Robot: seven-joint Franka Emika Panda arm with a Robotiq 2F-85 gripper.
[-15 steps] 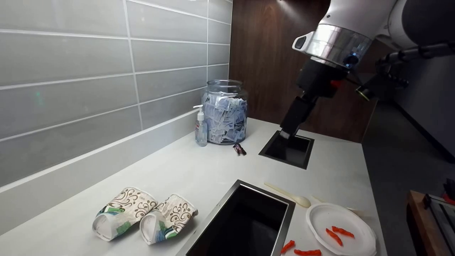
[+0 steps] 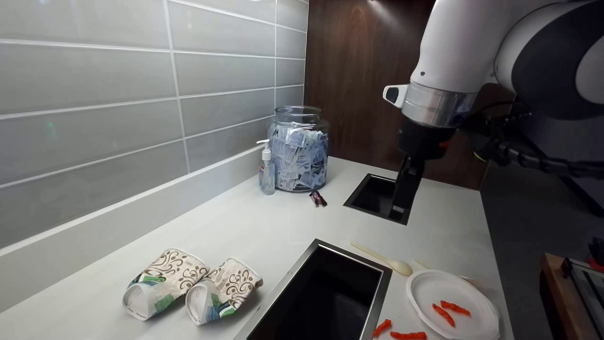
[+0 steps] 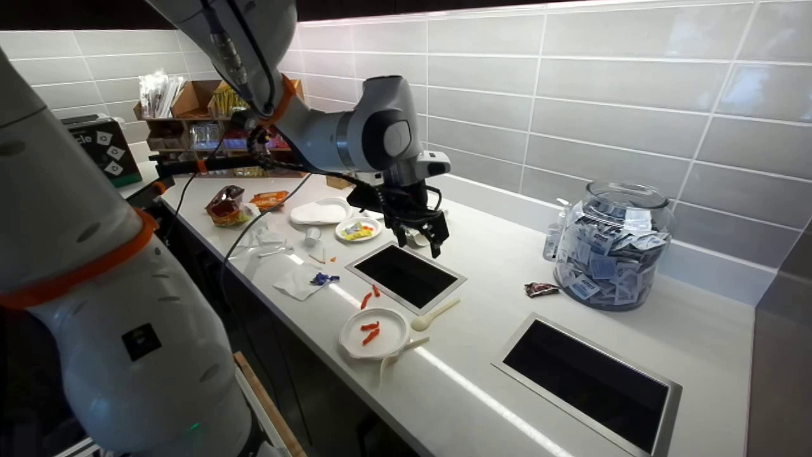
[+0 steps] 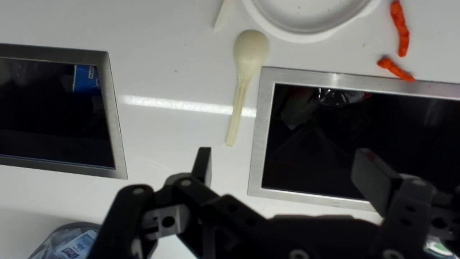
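My gripper is open in the wrist view, its two fingers wide apart with nothing between them. It hangs above the counter, pointing down. Ahead of the fingers lies a pale plastic spoon, bowl towards a white plate, handle towards the gripper. Orange-red snack pieces lie on the counter beside the plate; others rest on it. Two crumpled paper cups lie on their sides by the wall, seen in exterior view 1. A dark wrapper lies near the jar.
Two metal-framed openings, one near the plate and another nearer the jar, are set into the counter. A big glass jar of packets stands by the wall beside a pump bottle. Wrappers, plates and a napkin clutter the far counter.
The things on the counter have not moved.
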